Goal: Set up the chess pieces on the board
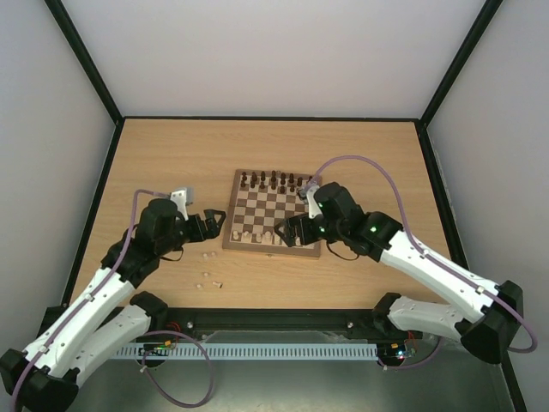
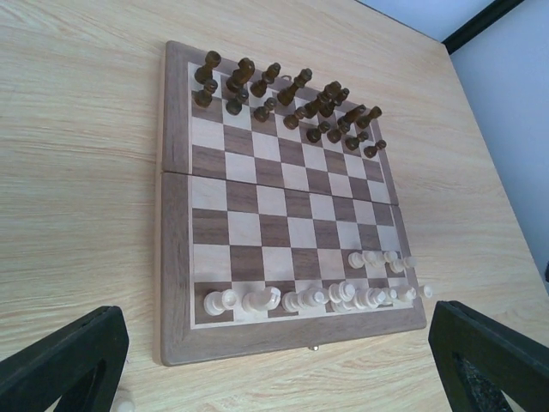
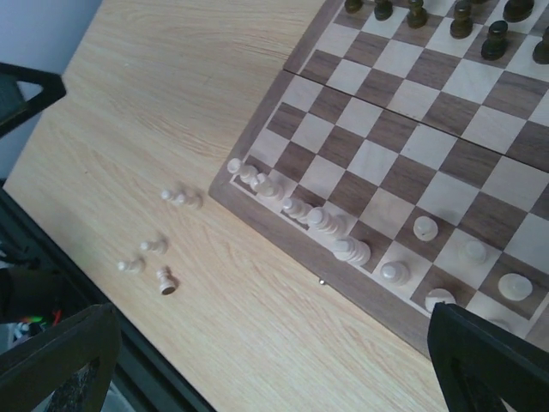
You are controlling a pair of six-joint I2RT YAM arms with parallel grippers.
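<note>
The wooden chessboard [image 1: 242, 244] lies mid-table. Dark pieces [image 2: 296, 86] stand in two rows along its far side. White pieces [image 2: 307, 299] line the near edge, with a few more in front of them at the right end. Several loose white pieces [image 3: 153, 245] rest on the bare table, off the board's near left corner. By the board's left edge hangs my left gripper [image 1: 221, 217], open and empty. My right gripper [image 1: 283, 236], also open with nothing between its fingers, hovers above the near right part of the board.
Bare tabletop [image 1: 163, 154] surrounds the board, with wide clear room at the back and right. A dark rail [image 1: 274, 319] runs along the table's front edge. Both grippers are fairly close to each other.
</note>
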